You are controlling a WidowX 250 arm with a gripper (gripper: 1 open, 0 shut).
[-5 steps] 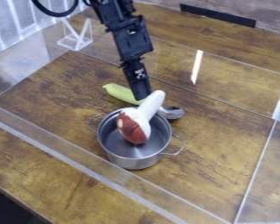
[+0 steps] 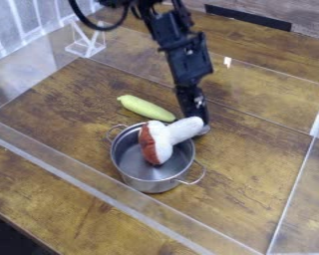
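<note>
A steel pot (image 2: 149, 175) with two wire handles stands on the wooden table, a white-and-red soft toy (image 2: 170, 139) lying in and over its rim. Behind the pot lies a pale yellow-green corn-like piece (image 2: 145, 107). My black gripper (image 2: 193, 112) is low behind the toy's white end, its tips partly hidden; I cannot see anything held. A small silvery object, mostly hidden, shows beside the white end.
The wooden table (image 2: 63, 110) is clear to the left and right of the pot. Clear panel edges run along the table's sides.
My arm has shifted slightly, its gripper staying behind the toy. The toy's white end sits a little lower and further right. The pot has barely moved.
</note>
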